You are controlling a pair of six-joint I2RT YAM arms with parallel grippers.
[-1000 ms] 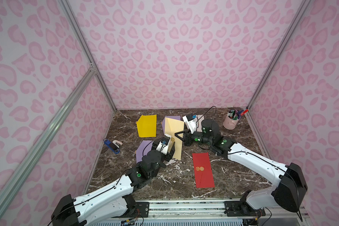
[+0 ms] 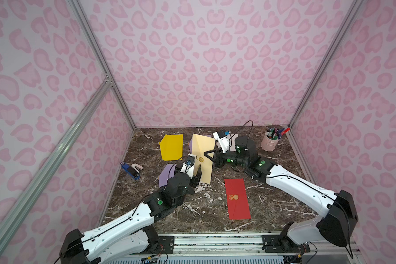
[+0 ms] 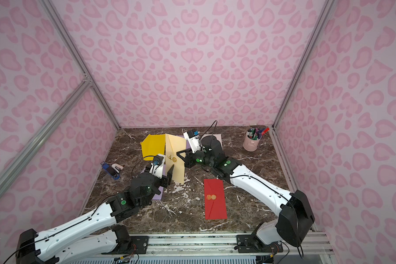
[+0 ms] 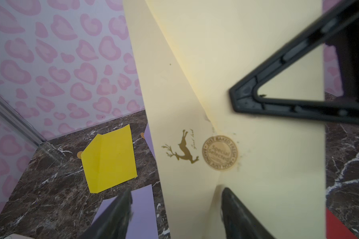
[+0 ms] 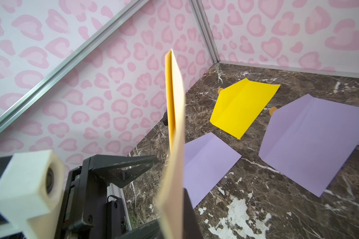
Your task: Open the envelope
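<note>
The cream envelope (image 2: 203, 145) is held upright above the table, my right gripper (image 2: 206, 154) shut on its right part. In the left wrist view, one right finger (image 4: 267, 71) lies across its face. A gold deer and a round gold seal (image 4: 220, 153) show on that face, the seal at the flap's edge. Whether the seal still grips is hard to tell. My left gripper is open in front of the envelope's flap side, its blurred fingers (image 4: 117, 217) apart. Edge-on in the right wrist view, the envelope (image 5: 173, 139) shows a narrow gap between layers at its top.
A red envelope (image 2: 237, 206) lies front right. Yellow paper (image 2: 171, 147) and purple paper (image 5: 315, 139) lie flat at the back, another purple piece (image 5: 211, 163) nearer. A blue stapler (image 2: 131, 171) sits at left, a pen cup (image 2: 269, 143) back right. Bare table lies in front.
My left gripper has moved slightly left. The envelope is slightly higher than before, and the right gripper has risen a little with it.
</note>
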